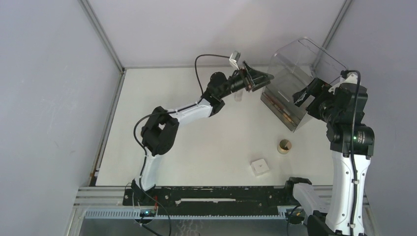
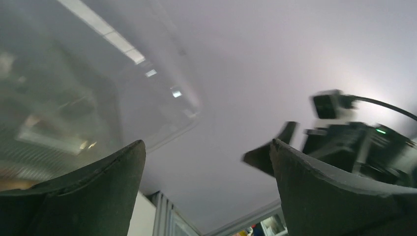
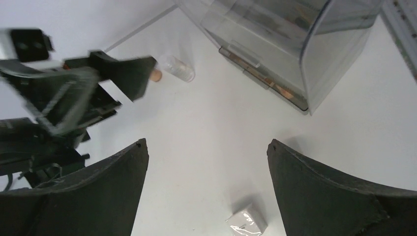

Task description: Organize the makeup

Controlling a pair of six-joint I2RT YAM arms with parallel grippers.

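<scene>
A clear acrylic organizer [image 1: 290,108] with an open lid stands at the back right. My left gripper [image 1: 260,78] is open just left of it, above a clear bottle [image 3: 179,70]; a small tan item [image 3: 155,75] stands beside that bottle. My right gripper [image 1: 305,93] hangs high over the organizer's right part, open and empty. A gold cup [image 1: 284,146] and a white box [image 1: 260,166] lie on the front right of the table. The left wrist view is blurred.
The white table [image 1: 211,147] is clear across the middle and front left. Walls and metal rails border the back and sides.
</scene>
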